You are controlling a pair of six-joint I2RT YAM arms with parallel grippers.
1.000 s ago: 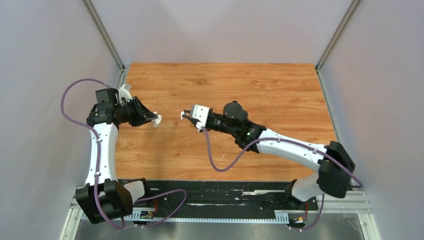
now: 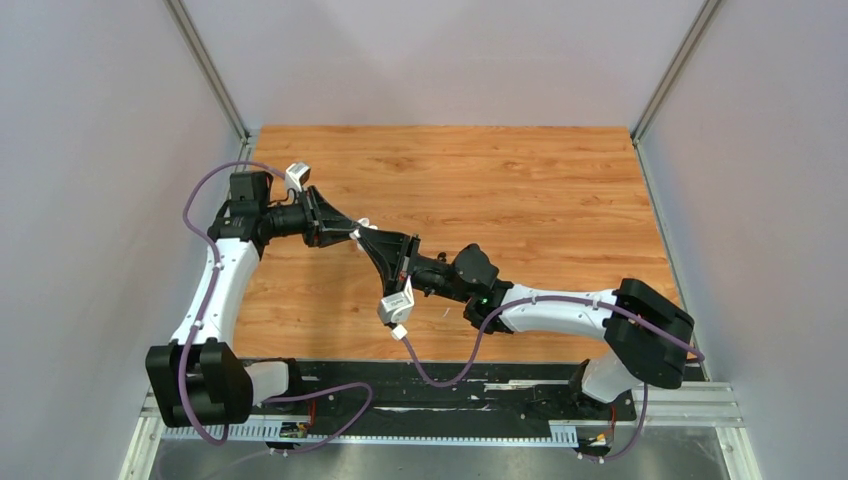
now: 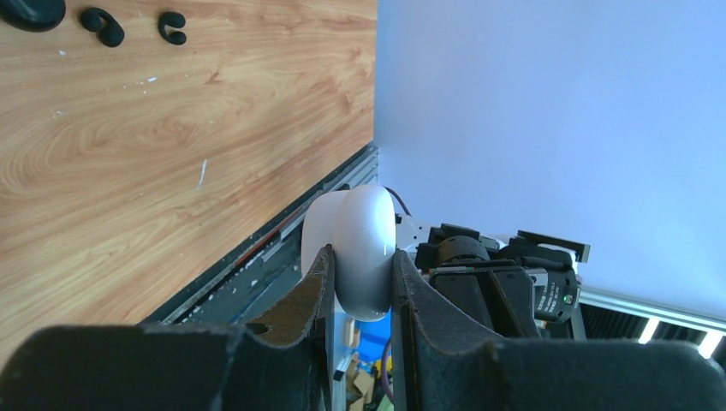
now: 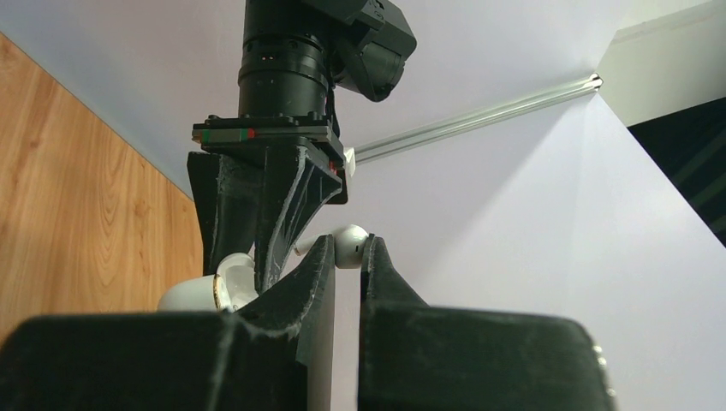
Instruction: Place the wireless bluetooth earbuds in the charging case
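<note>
My left gripper is shut on the white charging case (image 3: 365,248), which stands up between its fingers. In the right wrist view the case (image 4: 193,295) shows beside the left fingers (image 4: 287,201), its lid apparently swung open. My right gripper is shut on a white earbud (image 4: 349,243), whose stem points left toward the left gripper. From the top, both grippers meet above the left part of the table, with a bit of white (image 2: 365,223) showing between them. Whether the earbud touches the case is hidden there.
Two small black hooked pieces (image 3: 102,26) and a rounded black object (image 3: 32,12) lie on the wooden table (image 3: 103,197). The table's far and right areas (image 2: 540,190) are clear. Purple cables (image 2: 470,360) hang along both arms.
Over the last second my left gripper has moved right with the case. The right gripper has turned to point up and left, and the two have come together. Lately they have drawn slightly closer.
</note>
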